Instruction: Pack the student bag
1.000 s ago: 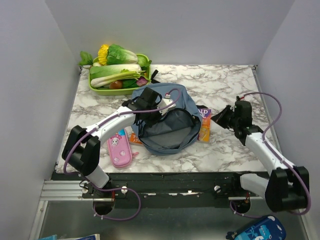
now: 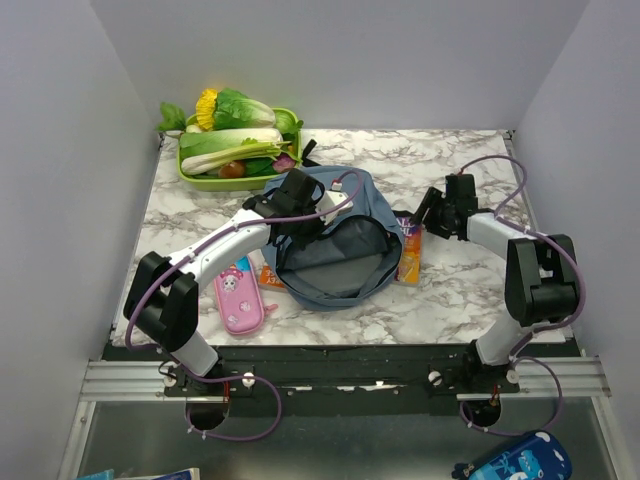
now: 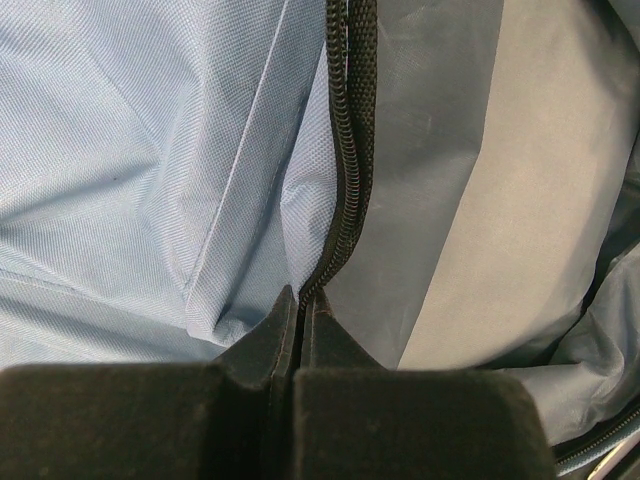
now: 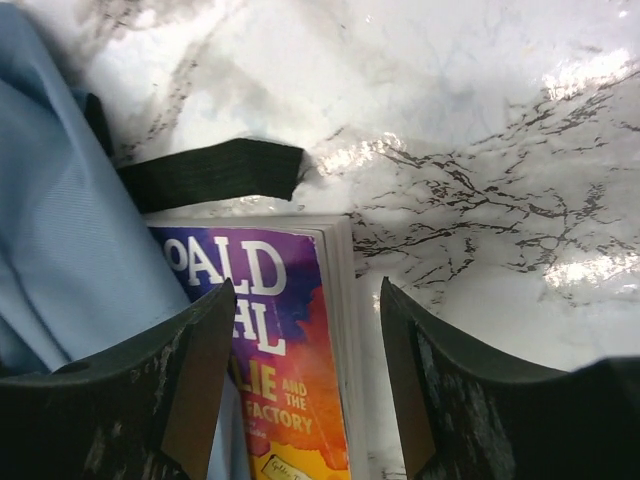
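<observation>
The blue-grey bag (image 2: 330, 295) lies on the table with its mouth spread and a grey lining inside. In the left wrist view, the dark zipper edge (image 3: 348, 200) of the bag runs down into my left gripper, whose tips are shut on it. My right gripper is open with nothing between its fingers, above the top end of a purple-and-orange book (image 4: 285, 340). That book lies flat beside the bag, its left side partly covered by the bag cloth. A pink pencil case (image 2: 238, 298) rests left of the bag.
An orange book (image 2: 270, 280) shows partly from under the bag's left side. The green basket (image 2: 225, 184) of vegetables stands at the back left. A blue patterned case (image 2: 520, 460) lies below the table's front edge. Marble is clear at the back right.
My right gripper has opened wider and moved leftward and a little back, to above the top end of the purple-and-orange book. The left arm and the bag look unchanged.
</observation>
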